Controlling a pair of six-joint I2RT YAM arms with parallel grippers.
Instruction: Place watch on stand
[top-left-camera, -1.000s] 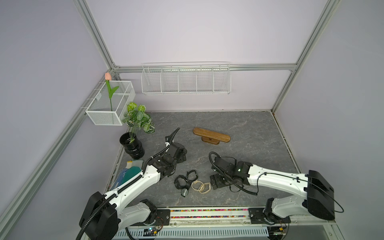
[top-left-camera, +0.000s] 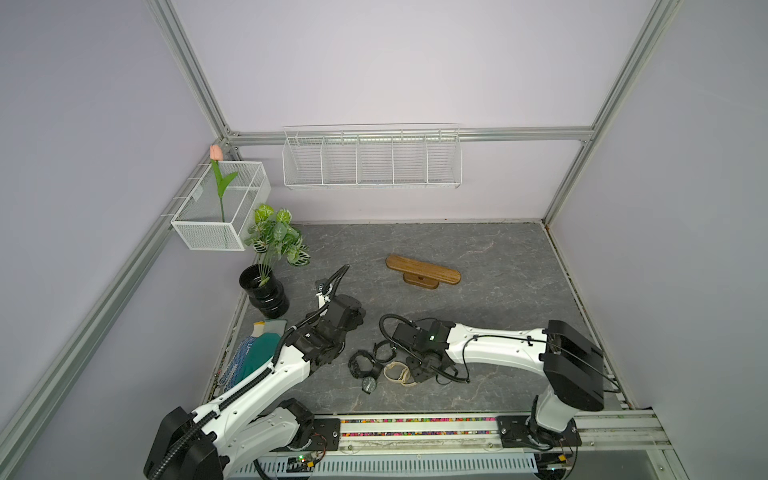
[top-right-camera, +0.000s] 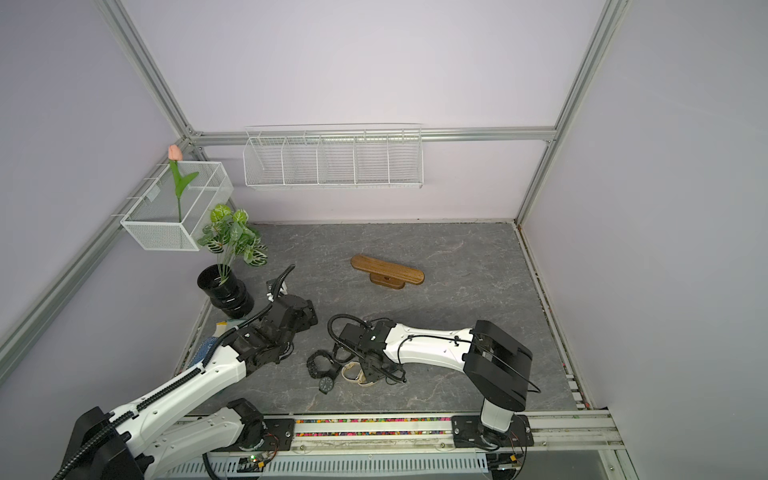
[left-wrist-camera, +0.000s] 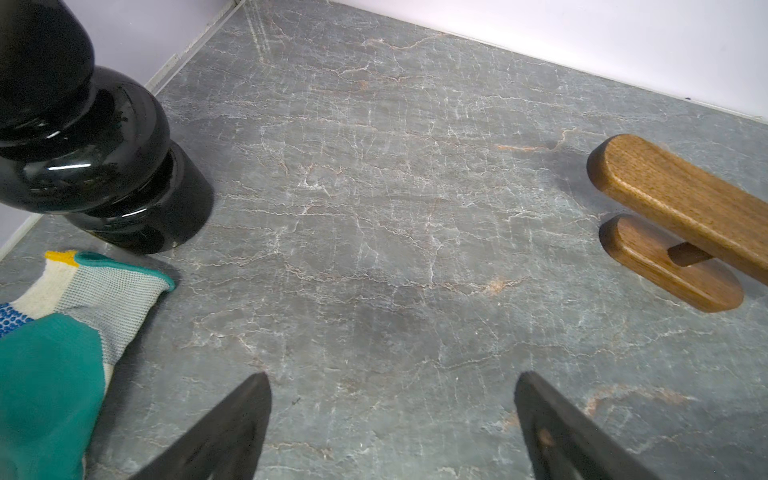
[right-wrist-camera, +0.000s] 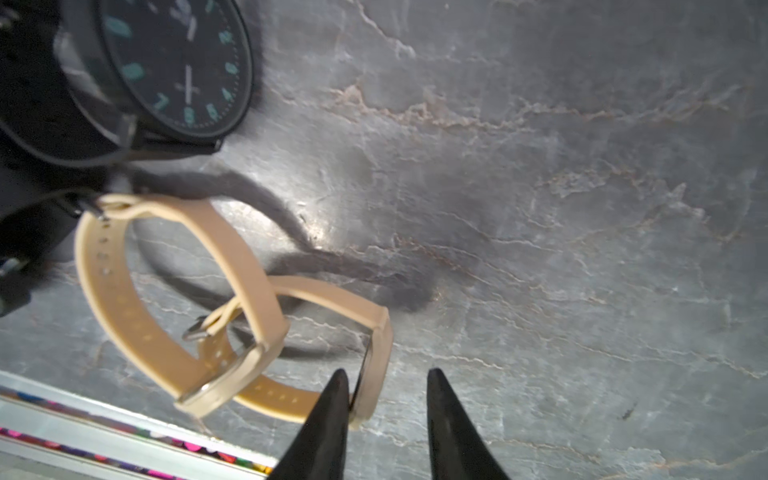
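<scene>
Black watches (top-left-camera: 364, 364) and beige-strapped watches (top-left-camera: 396, 373) lie in the front middle. In the right wrist view, my right gripper is part open, low over them, one fingertip against or just by the rightmost beige strap (right-wrist-camera: 376, 344); whether it touches is unclear. A black watch face (right-wrist-camera: 180, 68) is beside the straps. The wooden stand (top-left-camera: 422, 264) stands empty behind them. My left gripper is open above the table at left, nothing between its fingers.
A black pot with plant (top-left-camera: 264, 296) and cloth gloves (left-wrist-camera: 56, 376) occupy the left side. Wire baskets (top-left-camera: 372, 160) hang on the walls. The back and right tabletop (top-left-camera: 512, 280) is clear except for the wooden stand.
My right arm has moved left, onto the watches.
</scene>
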